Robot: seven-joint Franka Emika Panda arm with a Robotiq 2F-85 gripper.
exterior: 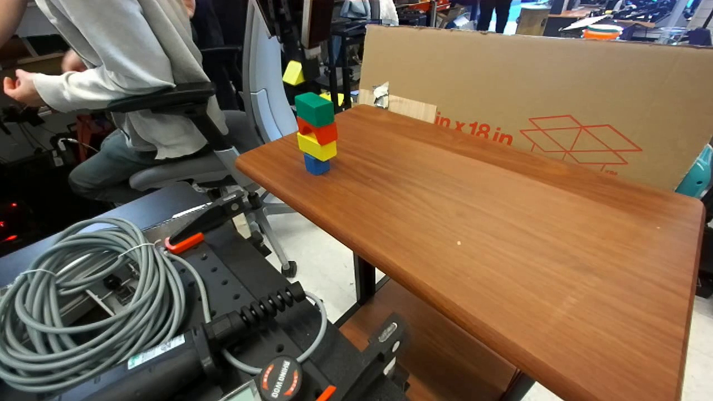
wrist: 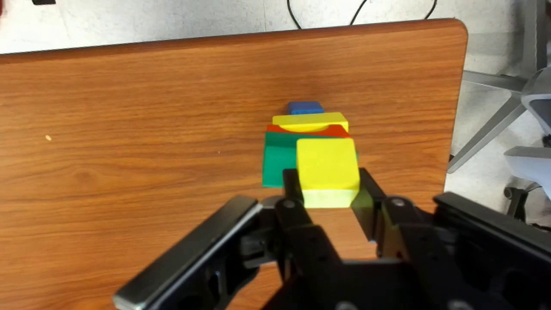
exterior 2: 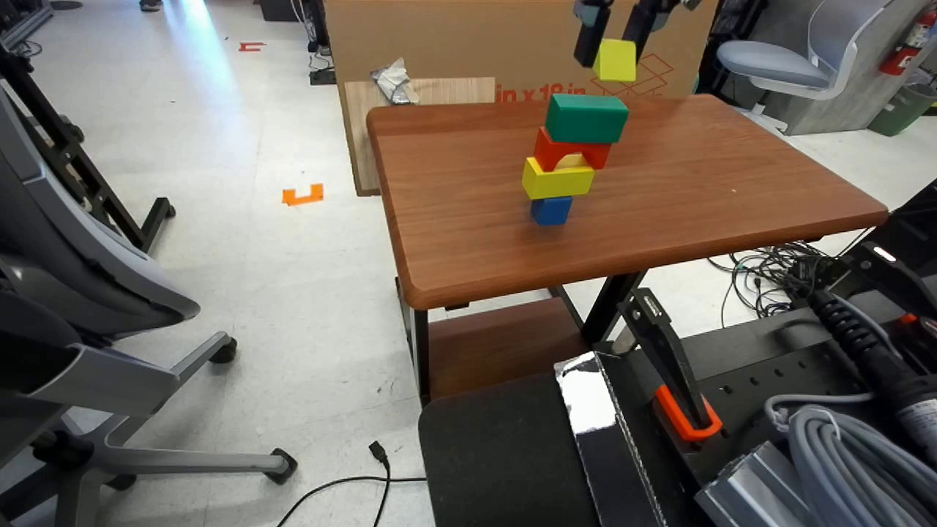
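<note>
Held up in the air, a yellow block [wrist: 328,168] sits between the fingers of my gripper, which is shut on it. Below it stands a tower: a green block [exterior 2: 586,118] on top, then a red arched block [exterior 2: 562,151], a yellow block [exterior 2: 558,180] and a small blue block [exterior 2: 551,211] on the table. In exterior view 2 the held yellow block [exterior 2: 616,61] hangs above and slightly right of the green one, apart from it. From the wrist, it covers part of the green block's top.
The wooden table [exterior: 508,254] is otherwise clear, with the tower near one end. A cardboard sheet [exterior: 535,100] stands along its far side. An office chair [exterior: 267,87] and a seated person [exterior: 133,80] are beyond the tower's end.
</note>
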